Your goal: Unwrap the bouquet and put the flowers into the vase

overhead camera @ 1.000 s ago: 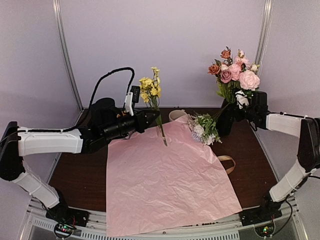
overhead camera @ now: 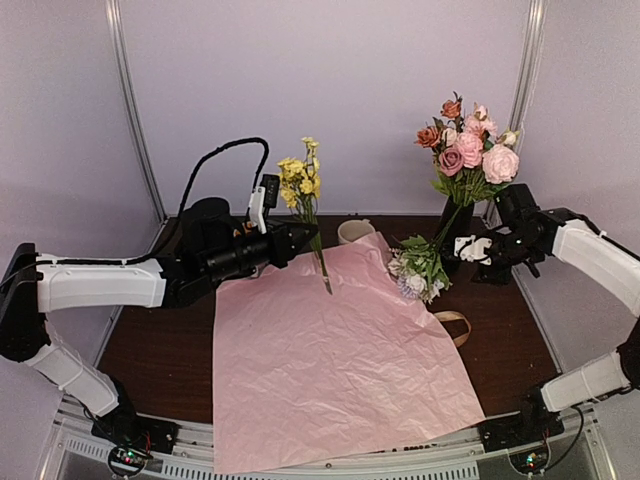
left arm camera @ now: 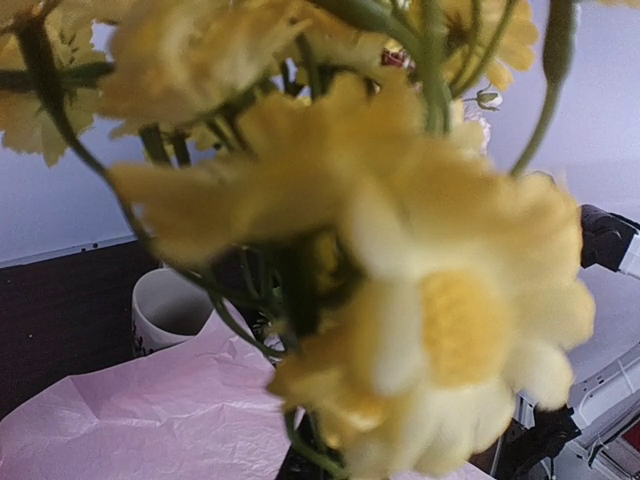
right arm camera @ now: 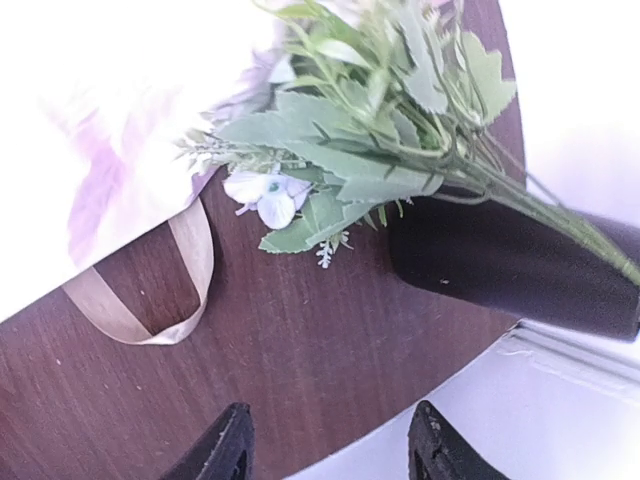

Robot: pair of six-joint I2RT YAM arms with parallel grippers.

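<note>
Yellow flowers stand upright in my left gripper, which is shut on their stems above the pink paper. Their blossoms fill most of the left wrist view and hide that gripper's fingers. The black vase at the back right holds pink and orange roses. A white and lilac bunch hangs head down against the vase's front, its stems lying across the vase in the right wrist view. Beside the vase, on its right, my right gripper is open with nothing between its fingers.
Pink paper covers the middle of the dark table, with a tan ribbon loop at its right edge. A white mug stands at the back. Bare table shows at the right.
My right gripper has moved away from the vase, lower and to the right. The white and lilac bunch has shifted slightly to the right. My left arm and the yellow flowers look nearly still.
</note>
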